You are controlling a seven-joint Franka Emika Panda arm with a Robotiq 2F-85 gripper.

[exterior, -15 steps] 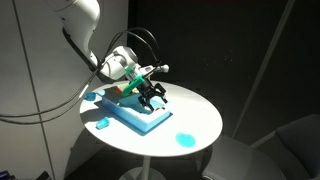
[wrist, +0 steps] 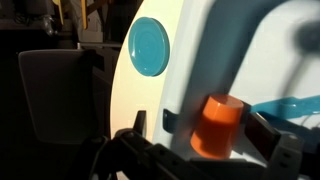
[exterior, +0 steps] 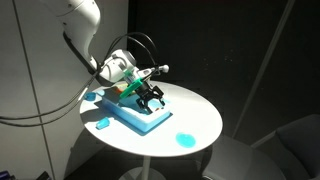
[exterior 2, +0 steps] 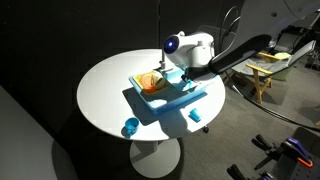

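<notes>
An orange cup-like piece (wrist: 217,127) stands in the wrist view against the inner wall of a light-blue tray (exterior: 140,121). My gripper is open over it, a dark finger on either side, and the piece shows between them. Whether the fingers touch it, I cannot tell. In exterior view 1 the gripper (exterior: 153,100) is low inside the tray. A teal flat thing (wrist: 290,107) lies on the tray floor to the right in the wrist view.
Outside the tray, a turquoise disc (exterior: 185,140) lies flat on the round white table (exterior: 200,110). A blue cup (exterior 2: 131,127) and a small blue item (exterior 2: 196,115) are also on the table. Several things, some orange, are in the tray (exterior 2: 178,103). The table's far side is clear.
</notes>
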